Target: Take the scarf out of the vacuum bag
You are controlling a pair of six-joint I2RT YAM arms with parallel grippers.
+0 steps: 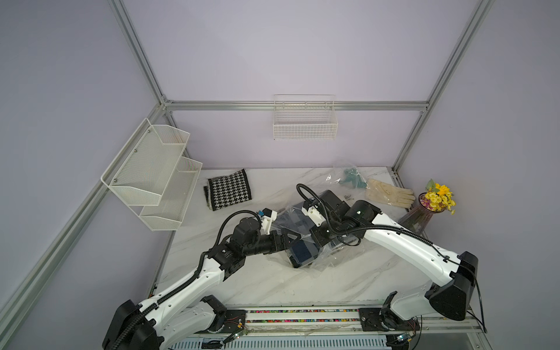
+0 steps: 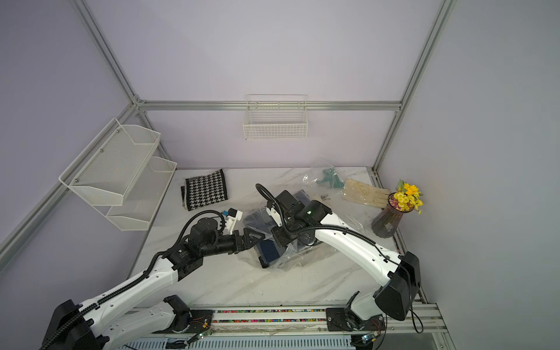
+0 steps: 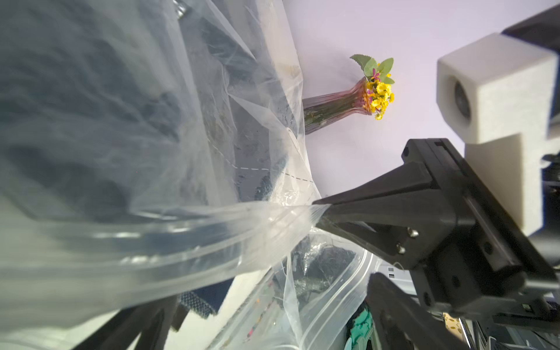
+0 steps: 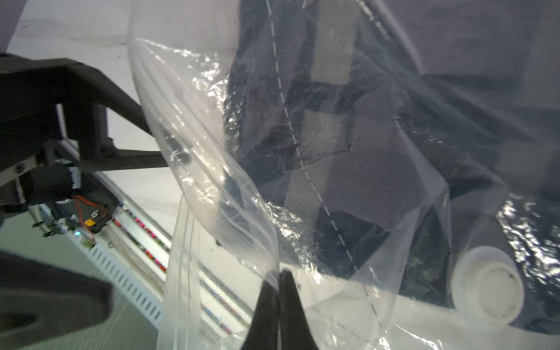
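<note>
The clear vacuum bag [image 1: 302,252] lies mid-table with dark navy, striped fabric [image 2: 268,249] inside, veiled by plastic. My left gripper [image 1: 292,238] stands open at the bag's left side, reaching toward its opening. My right gripper [image 1: 318,232] is shut over the bag; in the right wrist view its tips meet on the bag's lifted zipper edge [image 4: 227,192], and in the left wrist view that plastic edge runs into them. Much of the fabric is hidden by both arms.
A houndstooth cloth [image 1: 229,189] lies back left, gloves [image 1: 388,193] and a bagged teal item [image 1: 353,176] back right. A flower vase [image 2: 386,220] stands at the right edge. Baskets [image 1: 305,130] hang on the walls. The front left table is clear.
</note>
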